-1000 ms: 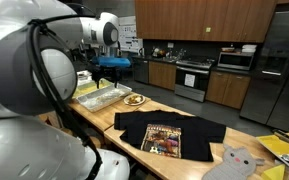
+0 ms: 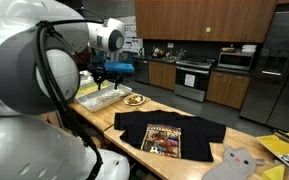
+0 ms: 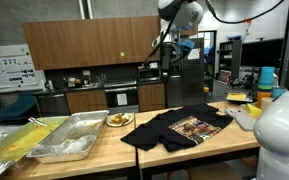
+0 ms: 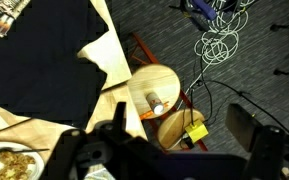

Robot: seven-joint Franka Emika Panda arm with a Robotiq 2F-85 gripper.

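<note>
My gripper stands open, its two dark fingers wide apart with nothing between them. In exterior view 1 it hangs in the air near the silver foil tray (image 2: 101,97), at the table's far left. A black cloth (image 3: 159,131) lies spread on the wooden table, and a colorful patterned piece (image 2: 162,140) lies on it. Below my gripper in the wrist view are the floor and a round wooden stool top (image 4: 155,88) with a small object on it, beyond the table edge.
A plate of food (image 3: 120,119) sits behind the cloth. A grey animal-shaped mat (image 2: 235,164) and yellow items (image 2: 278,145) lie at the other end. Bare wood (image 3: 109,160) shows between tray and cloth. Cables (image 4: 220,45) lie on the floor.
The arm and gripper have shifted slightly in exterior view 1, still up in the air. The cloth, plate and tray have stayed in place.
</note>
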